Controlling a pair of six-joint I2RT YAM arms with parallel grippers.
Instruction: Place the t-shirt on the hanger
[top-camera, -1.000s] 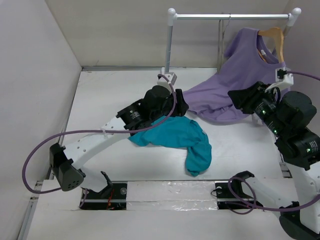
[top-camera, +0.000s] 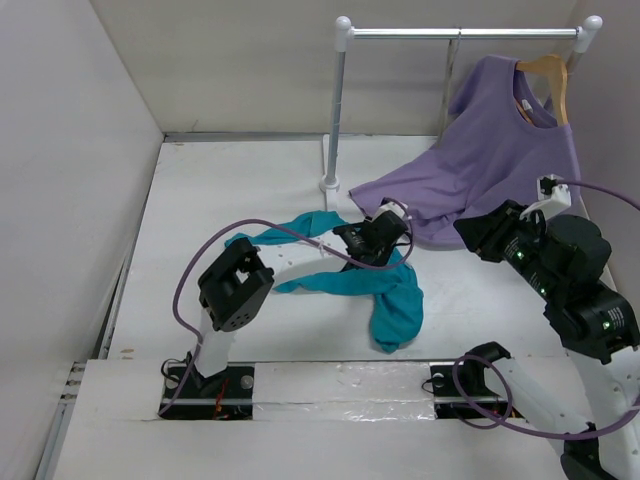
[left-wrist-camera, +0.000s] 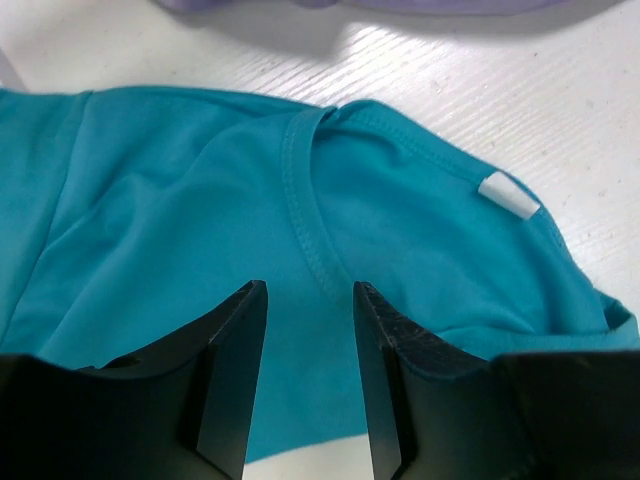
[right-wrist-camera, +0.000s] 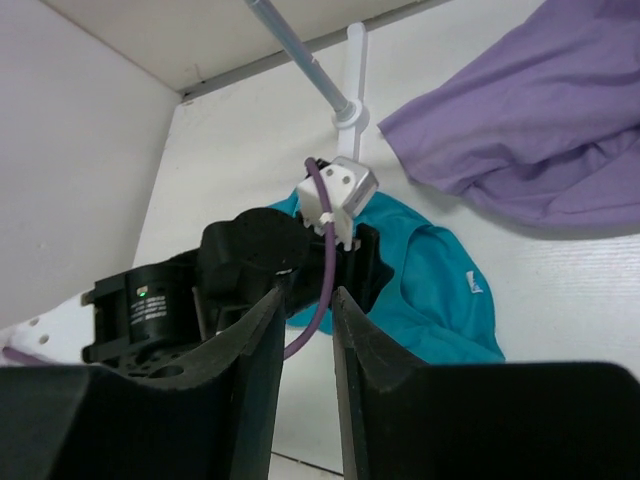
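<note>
A teal T-shirt (top-camera: 394, 310) lies crumpled on the white floor, with a small white label in the left wrist view. My left gripper hangs open just above it, fingers over the fabric near a folded hem. My right gripper (top-camera: 478, 228) is held open at the right, in front of a purple shirt (top-camera: 495, 150) that hangs on a wooden hanger (top-camera: 548, 68) on the rack, its lower part spread on the floor.
A metal rail rack (top-camera: 460, 34) stands at the back, its left post (top-camera: 334, 120) rising behind the teal shirt. Walls close the space at left, back and right. The floor left of the teal shirt is clear.
My left arm has swung right and lowered, bringing its gripper over the teal shirt. The right arm has shifted slightly.
</note>
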